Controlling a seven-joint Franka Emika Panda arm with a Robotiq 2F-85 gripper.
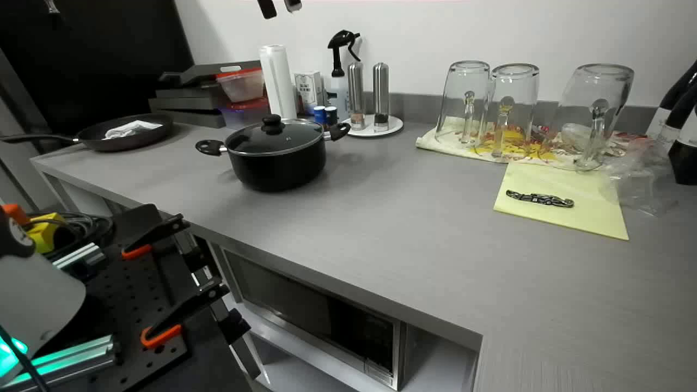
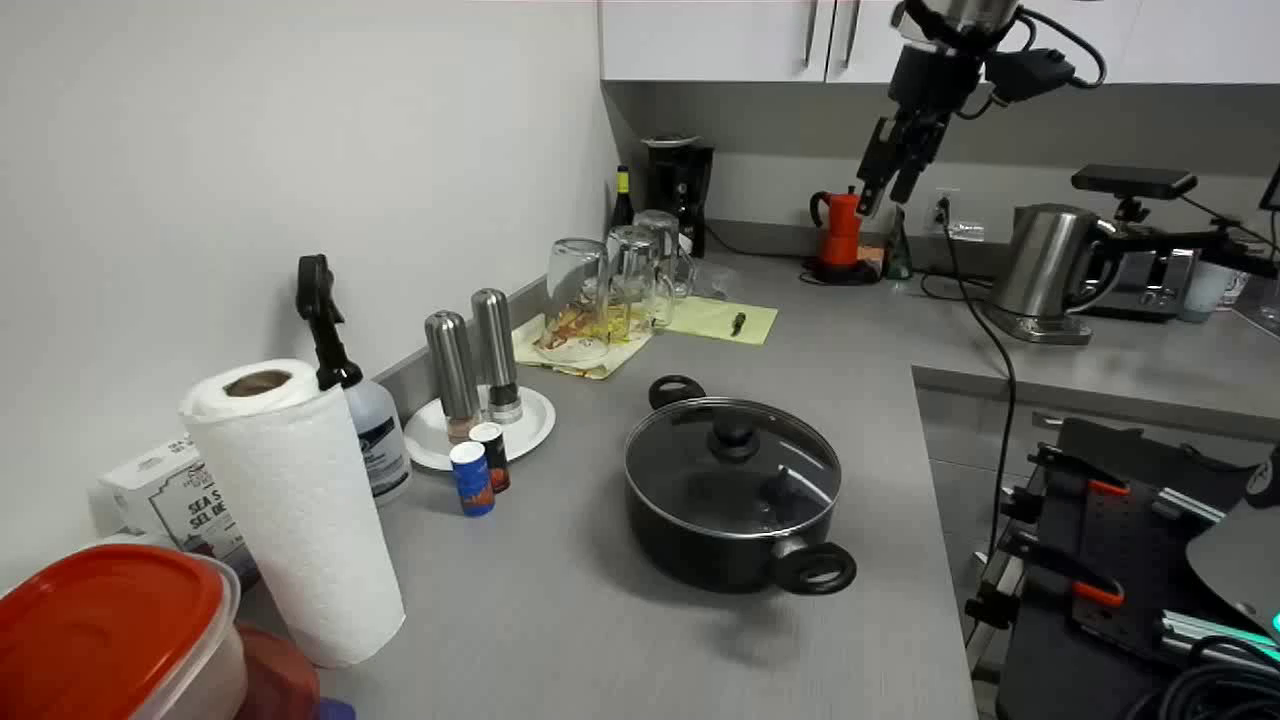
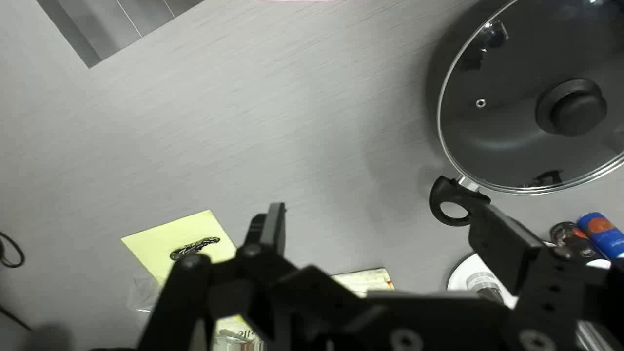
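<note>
My gripper [image 2: 885, 186] hangs high above the counter, open, with its fingers wide apart and nothing between them. From the wrist view, the gripper looks straight down on bare grey counter. A black pot [image 1: 277, 162] with a glass lid [image 2: 734, 468] and a dark round knob [image 3: 572, 108] stands on the counter; one pot handle [image 3: 449, 202] lies close to the right finger in that view. On a yellow sheet [image 1: 562, 179] rests a small dark patterned object [image 1: 539, 198], which looks like a folding tool.
Upside-down glass mugs [image 1: 516, 98] stand on a patterned cloth [image 2: 564, 360] by the wall. Steel grinders [image 2: 494, 348], a paper towel roll [image 2: 300, 516] and a spray bottle [image 2: 372, 432] line the wall. A frying pan [image 1: 124, 134] holds a white cloth. Mid-counter is clear.
</note>
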